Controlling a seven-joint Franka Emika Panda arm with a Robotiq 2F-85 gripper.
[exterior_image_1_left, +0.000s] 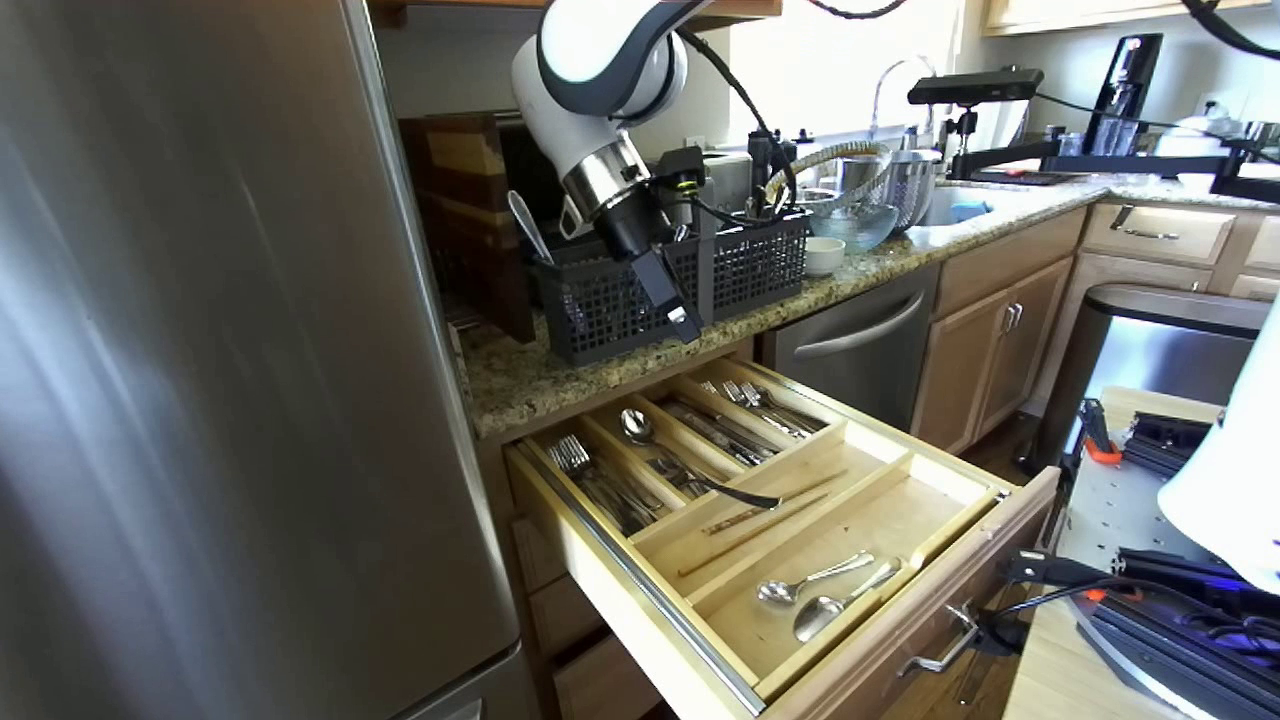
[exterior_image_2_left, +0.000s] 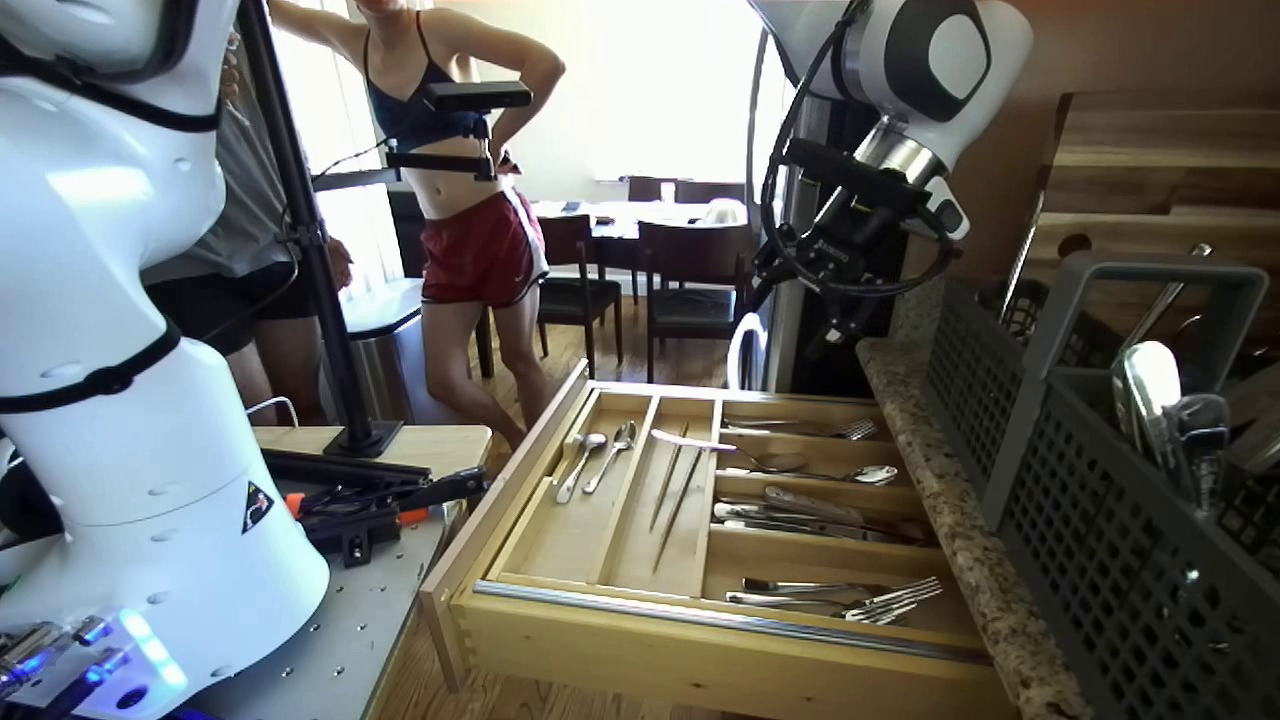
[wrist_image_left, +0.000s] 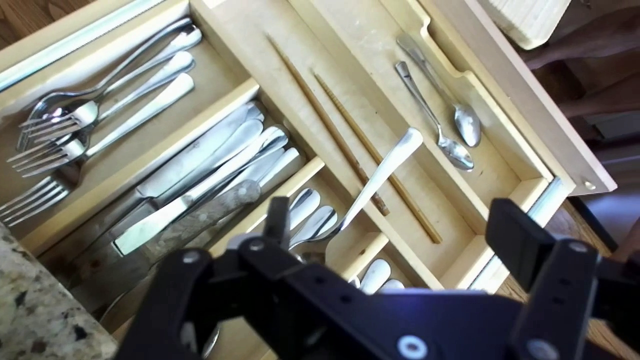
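My gripper hangs above the back of the pulled-out drawer, near the counter edge. In the wrist view the gripper stands open, its two fingers wide apart and nothing between them. A large spoon lies slanted in the drawer, its handle resting over a divider and reaching above the chopsticks. Two small spoons lie side by side in the front compartment. Forks and knives fill separate back compartments. The gripper's body hides part of the drawer in the wrist view.
A dark dish rack with utensils stands on the granite counter behind the drawer. The fridge rises close at the left. A white robot arm base stands beyond the drawer front. Two people are in the background.
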